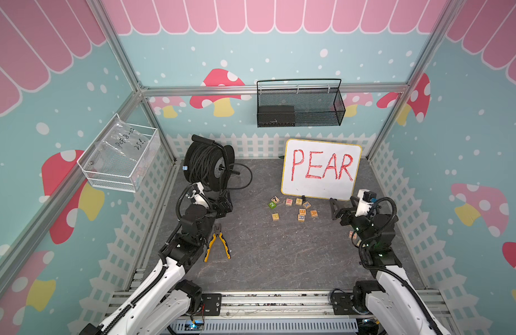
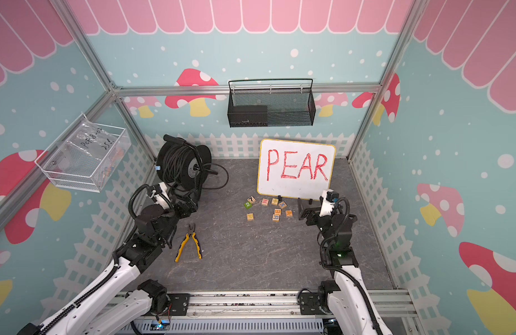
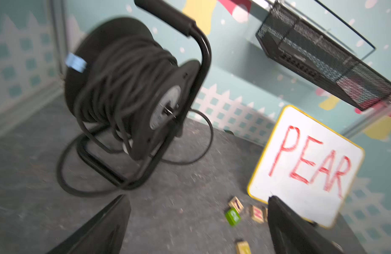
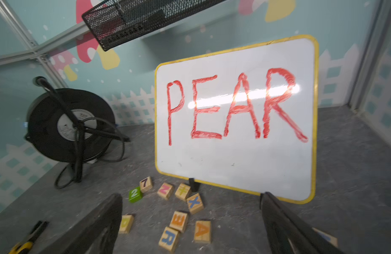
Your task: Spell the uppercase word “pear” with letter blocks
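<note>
In the right wrist view, loose wooden letter blocks lie scattered in front of the whiteboard (image 4: 233, 156), which reads PEAR in red. An orange block that looks like E (image 4: 178, 221) sits just behind the blue R block (image 4: 168, 239), with the orange A block (image 4: 202, 231) to their right. A block with a blue mark (image 4: 325, 237) is partly hidden beyond the right finger; I cannot read it. My right gripper (image 1: 340, 211) is open and empty, to the right of the cluster. Over the left side, my left gripper is open too, well away from the blocks.
Other blocks include the X (image 4: 195, 203), plus sign (image 4: 183, 191), 7 (image 4: 145, 183), green 2 (image 4: 135, 194) and a yellowish one (image 4: 126, 224). A cable reel (image 1: 210, 166) stands back left; yellow-handled pliers (image 1: 217, 244) lie near the left arm. The front-centre floor is clear.
</note>
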